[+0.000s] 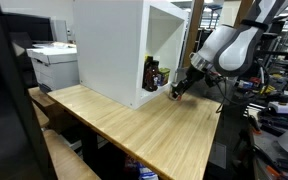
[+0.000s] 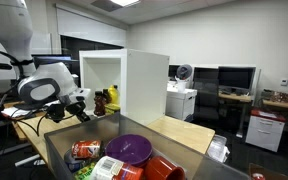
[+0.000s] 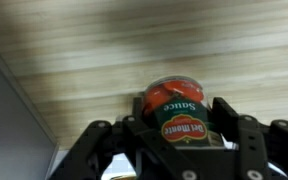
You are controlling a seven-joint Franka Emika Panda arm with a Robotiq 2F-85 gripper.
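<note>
A small container with a red, green and white label [image 3: 184, 122] sits between the fingers of my gripper in the wrist view, and the gripper is shut on it. Pale wood grain fills the background behind it. In exterior view 1 the white arm reaches down at the right end of the wooden table [image 1: 134, 125], with the gripper [image 1: 176, 92] low by the shelf's open side. The reddish container shows only as a tiny patch there, so whether it touches the table cannot be told.
A white shelf unit [image 1: 109, 45] stands on the table, with several bottles and jars [image 1: 154, 75] inside. In exterior view 2 a grey bin [image 2: 59, 153] holds cans and a purple bowl [image 2: 129, 150]. The front of the table is clear.
</note>
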